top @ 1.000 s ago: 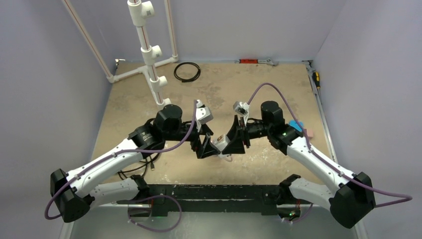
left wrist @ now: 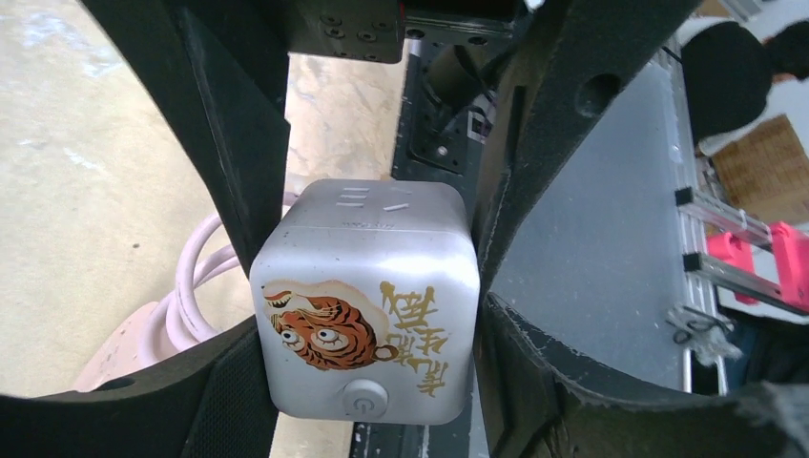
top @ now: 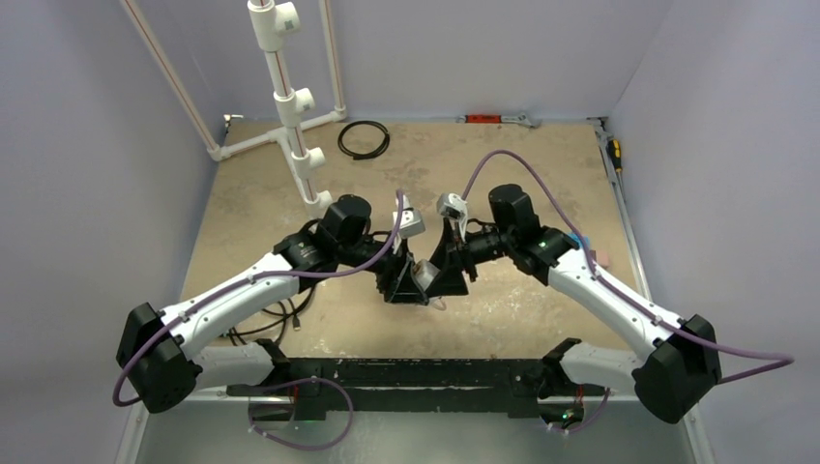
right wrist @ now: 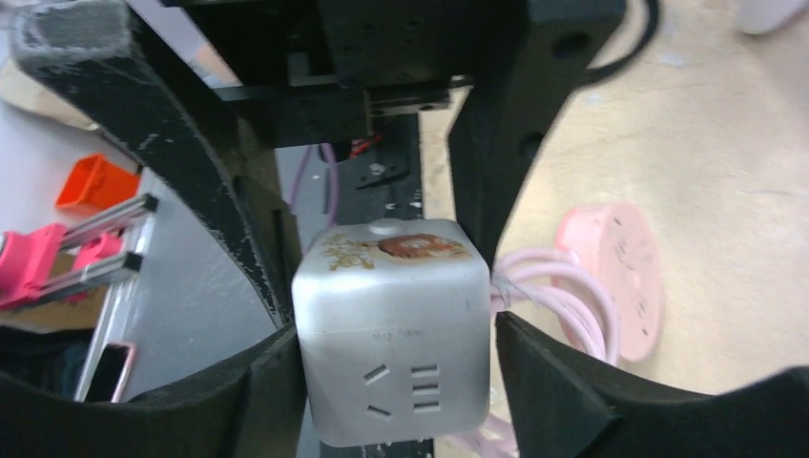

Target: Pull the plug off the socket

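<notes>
A white cube socket with a tiger sticker and a power button hangs between my two grippers at the middle of the top view. My left gripper is shut on it from the left. My right gripper has its fingers around the same cube from the right; whether they press on it is unclear. A pink round plug body with a coiled pale pink cable is below, partly hidden by the cube and fingers.
A black cable coil, a wrench and white pipe frame stand at the back. Tangled cables lie at the front left. The board's middle back is clear.
My left gripper has moved right onto the cube and closed on it. The right arm has shifted slightly left and up in the top view.
</notes>
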